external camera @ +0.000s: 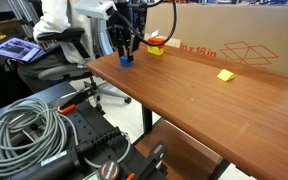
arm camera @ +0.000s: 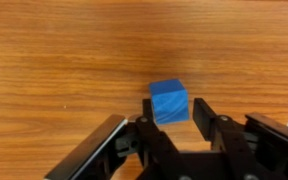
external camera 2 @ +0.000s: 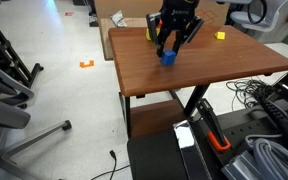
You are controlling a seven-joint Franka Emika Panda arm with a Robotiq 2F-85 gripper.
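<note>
A small blue block [external camera: 126, 61] rests on the wooden table near its left end; in the other exterior view the same blue block [external camera 2: 168, 58] lies well back from the table's near edge. My gripper [external camera: 123, 55] hangs right over it, pointing down. From the wrist view, the top of the blue block [arm camera: 168, 90] shows between the two fingertips of my gripper, which stand apart. A narrow gap seems to remain beside the block. Whether the fingers reach down around its sides or stay just above it, I cannot tell.
A yellow block [external camera: 225, 75] lies alone farther along the wooden table [external camera: 209, 105]. Yellow and red pieces [external camera: 156, 49] stand near the back edge, behind my gripper. Most of the tabletop to the right is bare. Coiled cable [external camera: 29, 135] lies off the table's front side.
</note>
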